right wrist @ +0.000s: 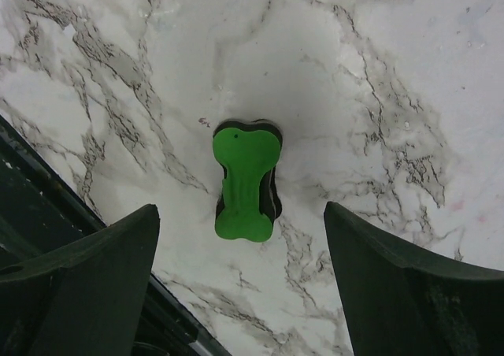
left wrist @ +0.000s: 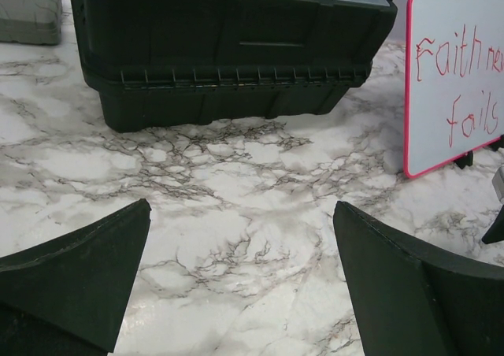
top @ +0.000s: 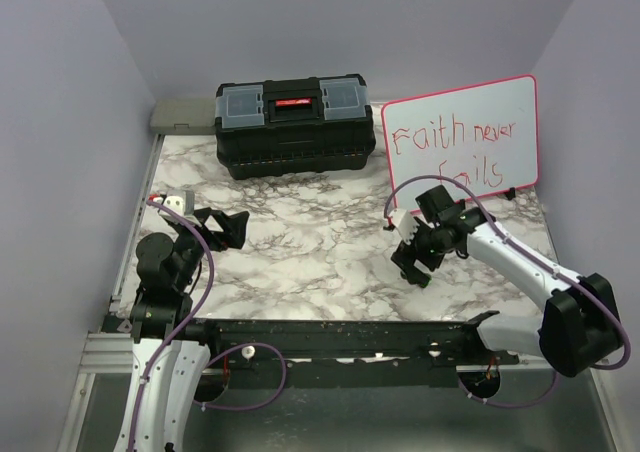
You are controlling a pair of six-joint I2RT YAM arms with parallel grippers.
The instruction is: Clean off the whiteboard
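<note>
A green bone-shaped eraser point(right wrist: 247, 175) with a dark underside lies on the marble-patterned table, midway across the right wrist view. Over it hangs my right gripper, open, one finger to either side and neither seen touching it. From the top, only a bit of the green eraser point(top: 423, 281) shows beneath that gripper. The pink-edged whiteboard point(top: 462, 137) leans at the back right, with "Faith never fails" in red across it. Off to the left, my left gripper point(top: 230, 229) is open and empty above bare table.
A big black toolbox point(top: 294, 142) stands at the back centre, left of the whiteboard. Beside it is a grey case point(top: 183, 116). The middle of the table is clear. A dark rail point(top: 330, 334) runs along the front edge.
</note>
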